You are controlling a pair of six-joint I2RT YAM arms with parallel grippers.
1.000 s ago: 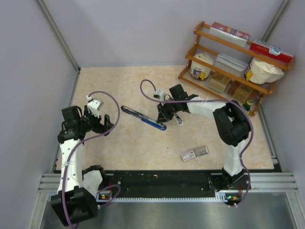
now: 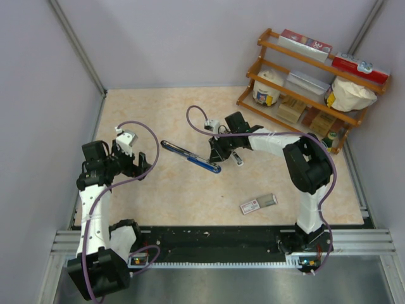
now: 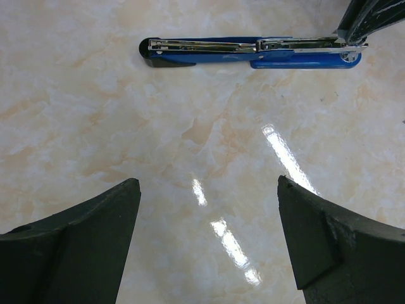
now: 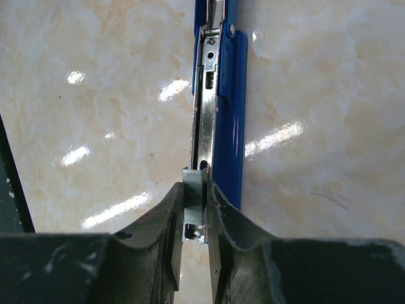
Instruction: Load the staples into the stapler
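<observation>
The blue stapler (image 2: 190,156) lies unfolded on the table, its metal magazine (image 4: 206,120) facing up in the right wrist view. A grey staple strip (image 4: 193,193) is at the near end of that magazine, over the channel; how deep it sits is unclear. My right gripper straddles the strip, a finger close on each side. Whether these fingers press on it is not clear. Away to the left of the stapler, my left gripper (image 2: 142,167) stands open and empty above bare table. Its fingers (image 3: 88,244) frame only tabletop in the left wrist view.
Just right of the stapler's end lies a small whitish item (image 2: 237,159), partly behind the right gripper. A staple box (image 2: 258,203) rests near the front edge. The wooden shelf (image 2: 310,95) fills the back right. Table between the arms, in front of the stapler, is clear except for the staple box.
</observation>
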